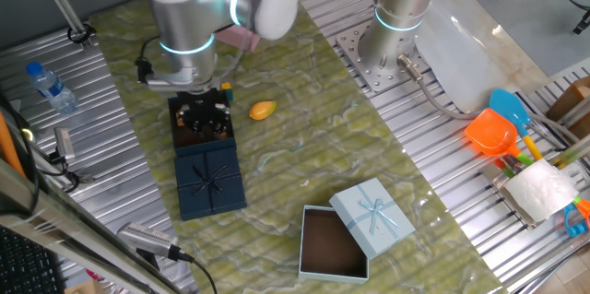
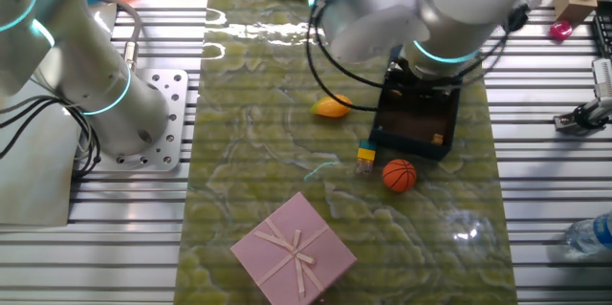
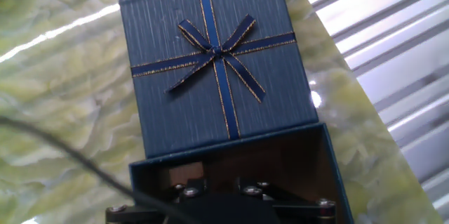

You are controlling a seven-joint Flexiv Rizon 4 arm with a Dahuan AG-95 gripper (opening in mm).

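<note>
My gripper [image 1: 205,121] is lowered at the open dark blue box [image 1: 176,137], over its brown inside. In the wrist view its dark linkage crosses the bottom edge; the fingertips are hidden, so whether it holds anything cannot be seen. The dark blue lid [image 3: 175,112], tied with a bow, lies against one side of the box [image 3: 333,175]. A small wooden-coloured block [image 3: 186,173] shows inside. Beside the box are a yellow-orange fruit [image 2: 331,107], an orange basketball [image 2: 399,176] and a small yellow and teal piece [image 2: 365,156].
A light blue box [image 1: 334,243] stands open, its lid [image 1: 373,216] leaning over one edge. A pink box [image 2: 294,252] with a ribbon sits on the green mat. My arm base [image 1: 380,59] stands beside the mat.
</note>
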